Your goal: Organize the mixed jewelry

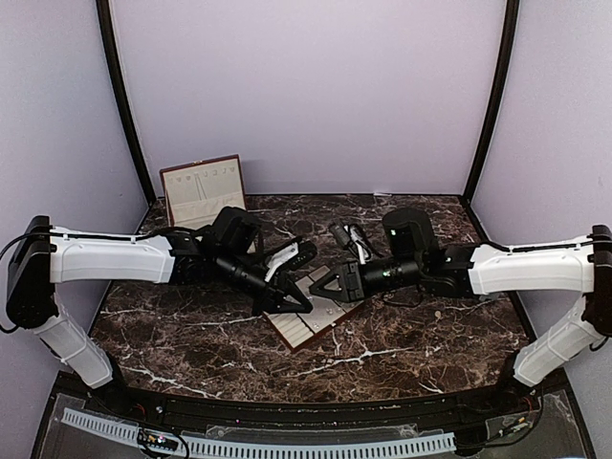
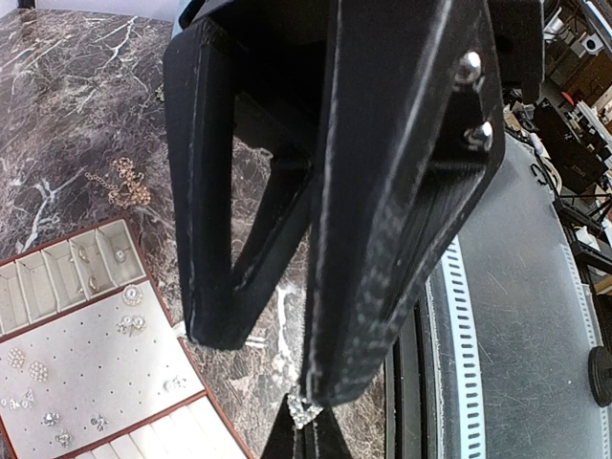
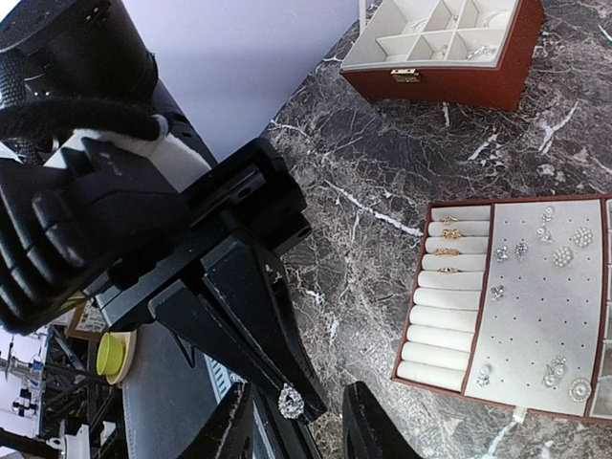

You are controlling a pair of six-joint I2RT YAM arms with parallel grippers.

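Note:
A sparkling crystal earring (image 2: 304, 411) sits at the fingertips of my left gripper, which is shut on it. My right gripper is open, its two fingers apart on either side of the earring in the right wrist view. One right finger (image 2: 335, 354) looms large in front of the left tips in the left wrist view, so contact with the earring cannot be told. Below both grippers lies the jewelry tray (image 1: 295, 333), with a perforated panel (image 3: 540, 316) bearing several earrings and ring rolls (image 3: 438, 330) holding several gold rings.
A brown jewelry box (image 3: 440, 91) with compartments stands behind the tray, its lid (image 1: 203, 189) raised. A gold chain (image 2: 129, 184) lies loose on the marble table (image 1: 191, 354). The two grippers are very close together above the tray. Table room is free at the front.

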